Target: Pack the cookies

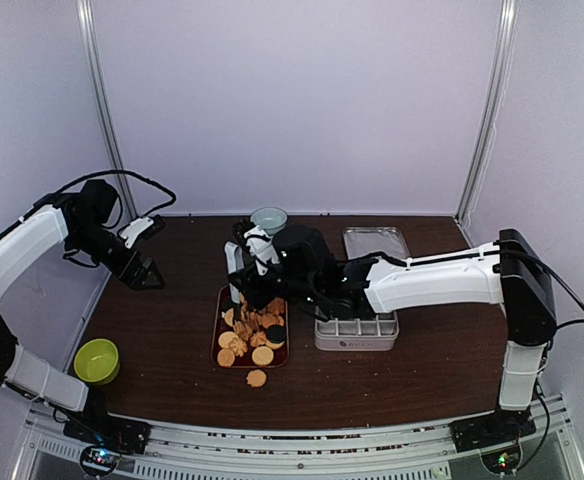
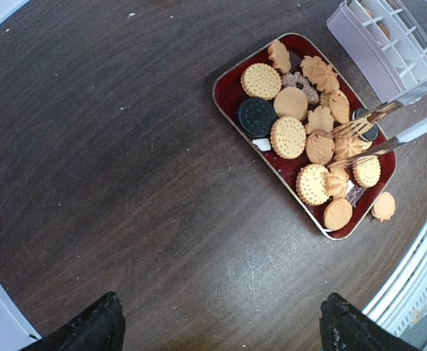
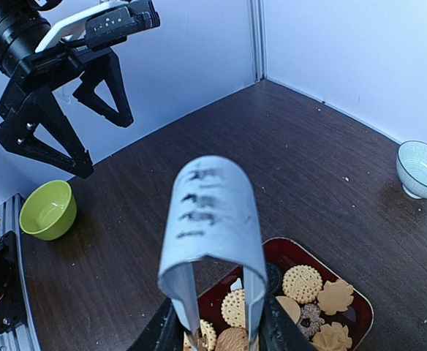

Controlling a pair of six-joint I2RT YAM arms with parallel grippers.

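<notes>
A red tray point(image 2: 279, 168) of assorted cookies sits mid-table, with one cookie point(image 2: 383, 207) lying just outside it. My right gripper is shut on white-handled tongs, whose tips reach down over the cookies in the left wrist view. The compartment organizer point(image 1: 354, 338) stands right of the tray, partly hidden by my right arm in the top view. My left gripper point(image 1: 152, 275) hangs open and empty at the left, above the table.
A green bowl point(image 1: 96, 361) stands at the front left and a pale blue bowl point(image 3: 422, 168) at the back. A clear lid point(image 1: 374, 241) lies behind the organizer. The table's left middle is bare.
</notes>
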